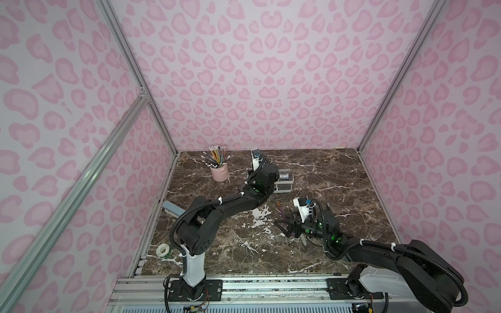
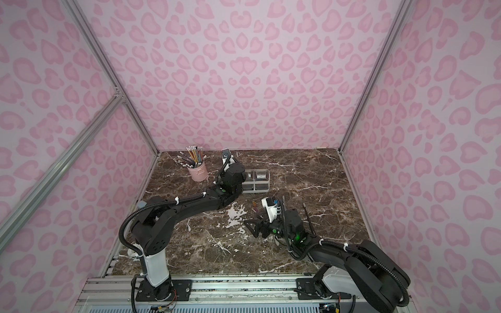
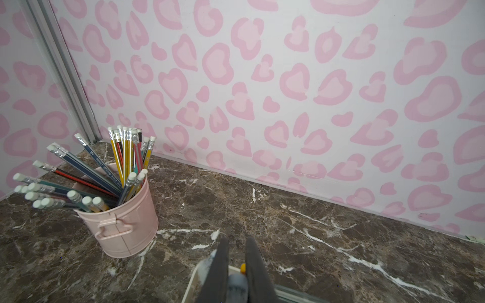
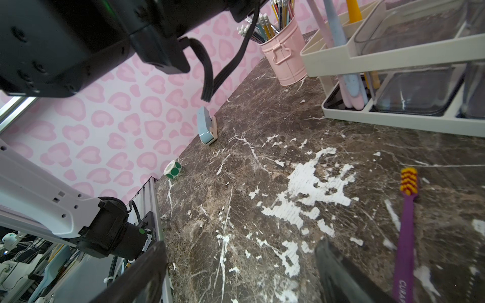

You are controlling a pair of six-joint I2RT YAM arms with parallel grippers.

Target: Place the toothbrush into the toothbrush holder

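In the right wrist view, pink (image 4: 321,22), blue (image 4: 335,22) and yellow (image 4: 354,11) toothbrush handles stand slightly tilted in the left compartment of the cream two-tier holder (image 4: 434,59). My left gripper is at this left end of the holder, fingers nearly together around something blue-grey (image 3: 237,288), apparently a toothbrush; my own arm hides it from above. A purple toothbrush (image 4: 405,247) with yellow bristles lies on the table in front of the holder. Low over the table, my right gripper stands open and empty, with that toothbrush beyond its right finger.
A pink pail (image 3: 123,227) of pencils stands left of the holder. A blue stapler-like object (image 1: 173,208) and a tape roll (image 1: 163,250) lie at the left table edge. Table space right of the holder looks clear.
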